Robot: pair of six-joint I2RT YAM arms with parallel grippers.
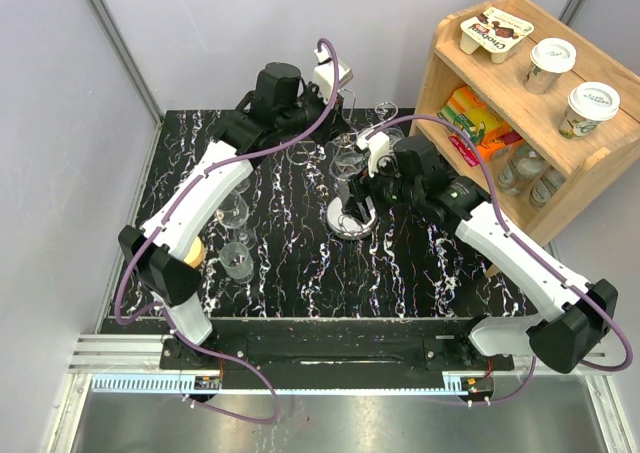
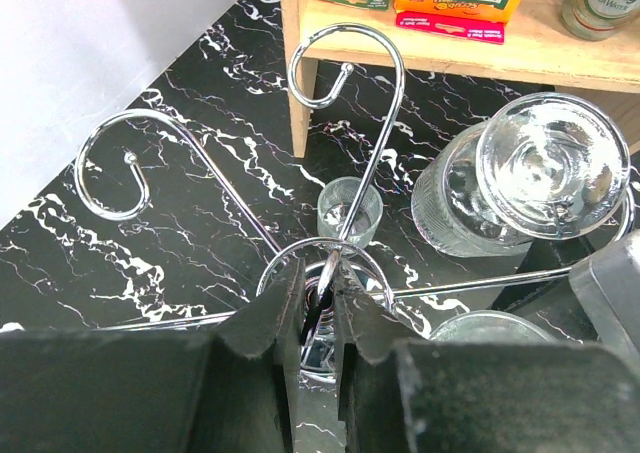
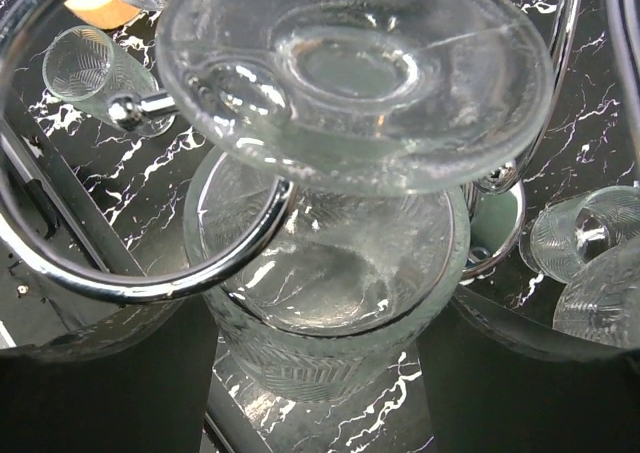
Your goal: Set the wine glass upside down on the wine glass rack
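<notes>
A chrome wine glass rack [image 2: 370, 163] with curled hooks stands at the back centre on a round base [image 1: 345, 228]. My left gripper is shut on the rack's central rod at its top. My right gripper is shut on the bowl of an upside-down wine glass [image 3: 320, 353], whose round foot [image 3: 350, 73] sits just above a curled hook of the rack in the right wrist view. Another inverted glass [image 2: 550, 163] shows at the right in the left wrist view.
A wooden shelf [image 1: 540, 113] with cups, boxes and bottles stands at the right. Several glasses [image 1: 237, 260] stand along the left of the black marble counter. The front middle of the counter is clear.
</notes>
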